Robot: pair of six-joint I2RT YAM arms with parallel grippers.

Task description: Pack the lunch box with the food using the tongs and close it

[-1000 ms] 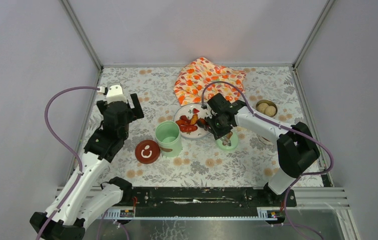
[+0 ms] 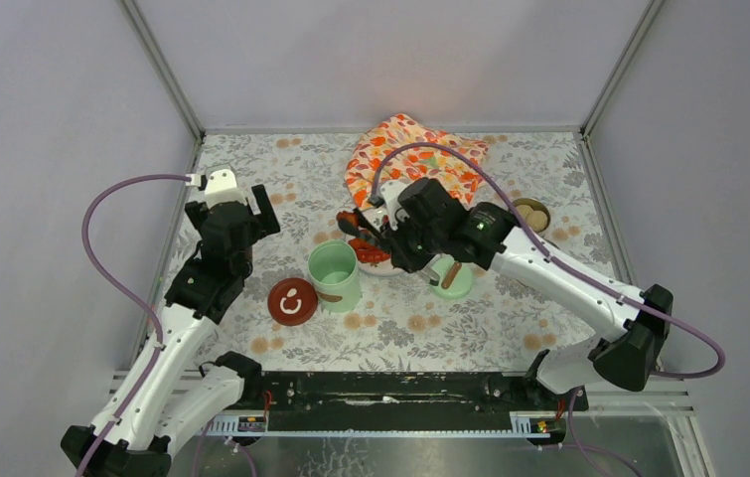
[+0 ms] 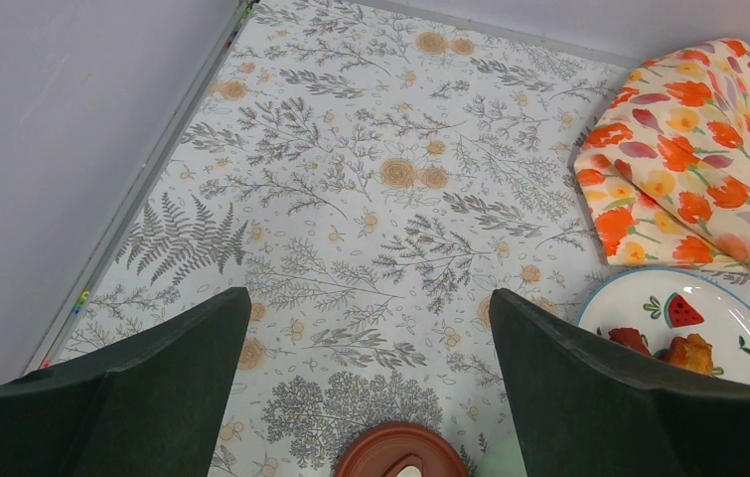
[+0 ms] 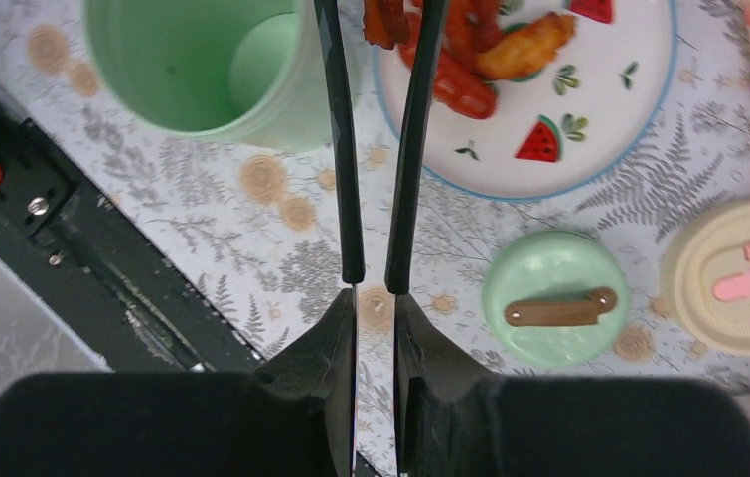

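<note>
My right gripper is shut on a pair of dark tongs (image 4: 347, 199), whose arms reach away toward the top of the right wrist view. A reddish-brown food piece (image 4: 384, 22) shows between the tongs' arms, over the gap between the green container (image 4: 296, 119) and the white plate (image 4: 589, 159). Sausages (image 4: 465, 91) and a fried piece (image 4: 529, 48) lie on that plate. The container stands upright and looks empty in the top view. My left gripper (image 2: 233, 201) stays open at the left, nothing between its fingers.
A brown lid (image 2: 292, 301) with a smile lies left of the container. To the right are a green lid (image 4: 554, 343), a cream lid (image 4: 688, 288) and a bowl of round items (image 2: 532, 215). The floral cloth (image 2: 390, 149) covers the back. Front table is clear.
My right arm has risen from the plate's right side and swung left, bringing the tongs with the food piece toward the green container. The left arm has barely moved.
</note>
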